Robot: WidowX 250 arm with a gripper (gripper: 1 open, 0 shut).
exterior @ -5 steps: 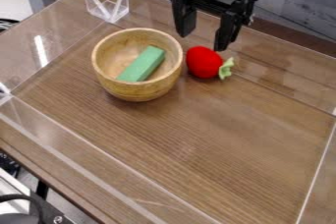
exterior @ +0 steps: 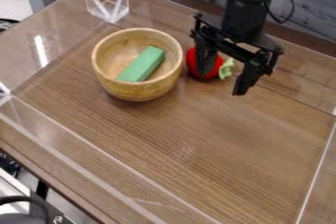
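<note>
My black gripper (exterior: pixel 226 59) is lowered by a red object (exterior: pixel 202 67) with a pale green top, partly hidden behind one of its fingers; the fingers stand apart, one in front of it and the other to its right, open. Left of it a yellow bowl (exterior: pixel 136 89) holds a green block (exterior: pixel 140 65).
A clear plastic holder (exterior: pixel 108 6) sits at the back left. The front and right of the wooden table (exterior: pixel 184 159) are clear. A dark cable curves at the lower left.
The gripper has come down and forward from behind the red object to over it. The bowl and block look unmoved.
</note>
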